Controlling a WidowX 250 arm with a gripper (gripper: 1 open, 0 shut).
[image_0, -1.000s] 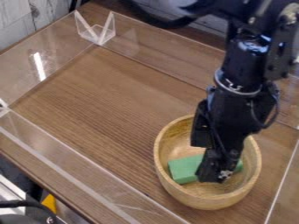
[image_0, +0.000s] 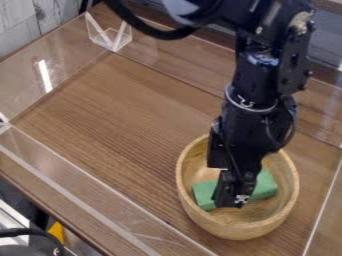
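A round tan bowl (image_0: 234, 225) sits at the lower right of the wooden table, with a green block (image_0: 261, 185) lying inside it. My black gripper (image_0: 231, 176) reaches down over the bowl, its open fingers low inside it around the block's upper area. The gripper hides part of the block and of the bowl's back.
Bare wood (image_0: 107, 120) fills the left and middle of the table. A clear plastic holder (image_0: 110, 28) stands at the back left. Cables and a yellow object lie beyond the table's lower-left edge.
The gripper and arm have shifted slightly to the left over the bowl. The bowl looks nearly in the same place.
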